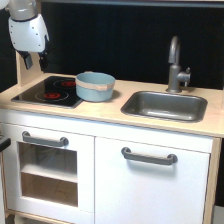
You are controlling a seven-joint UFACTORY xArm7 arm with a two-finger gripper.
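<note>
The white robot gripper (27,59) hangs at the upper left, above the left end of the counter; its fingertips are small and dark, and I cannot tell whether they are open or shut. A blue-grey pot (95,88) sits on the counter at the right edge of the black cooktop (43,96), which has red burner rings.
A metal sink (167,105) with a tall faucet (174,70) occupies the right of the wooden counter (119,113). White cabinet doors with grey handles are below. Bare counter lies between pot and sink.
</note>
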